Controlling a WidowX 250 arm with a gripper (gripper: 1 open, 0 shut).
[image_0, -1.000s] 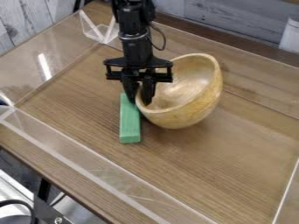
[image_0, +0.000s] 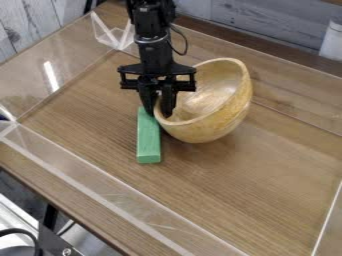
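Note:
A light wooden bowl (image_0: 221, 112) sits tilted on the wooden table. My black gripper (image_0: 159, 106) reaches down from the top centre to the bowl's left side, its fingers at or just inside the near left rim. Whether it grips the rim is hard to tell. A green block (image_0: 148, 140) lies on the table to the left of the bowl, just below the gripper, its upper end partly hidden.
The table (image_0: 254, 180) is clear on the right and in the front. A white object (image_0: 333, 40) stands at the back right. Clear plastic edging runs along the left side.
The bowl has shifted slightly and its tilt differs a little, with its top a bit more to the left. The gripper has moved only slightly.

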